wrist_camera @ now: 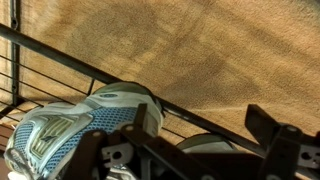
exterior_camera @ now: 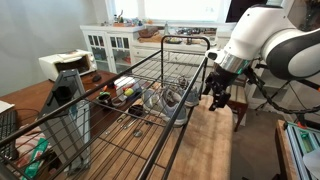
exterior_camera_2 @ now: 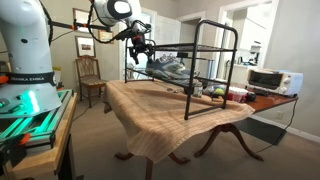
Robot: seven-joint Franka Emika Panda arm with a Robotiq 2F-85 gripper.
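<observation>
A pair of grey-and-white sneakers (exterior_camera: 172,104) rests on a shelf of the black wire rack (exterior_camera: 160,52). In the wrist view, one sneaker (wrist_camera: 75,132) with blue mesh shows its toe at the lower left, and part of another shoe (wrist_camera: 207,143) shows between the fingers, below the rack's rail (wrist_camera: 185,113). My gripper is open, its dark fingers well apart with no grasp visible. From outside, the gripper (exterior_camera: 213,97) hangs beside the shoes, on the rack's open side. Whether it touches anything cannot be seen.
A tan cloth (exterior_camera_2: 165,120) covers the table under the rack. Several small coloured items (exterior_camera: 122,97) lie beyond the shoes, and a toaster oven (exterior_camera_2: 271,82) stands farther back. The rack's rails and posts border the shoes; cloth beside the rack is clear.
</observation>
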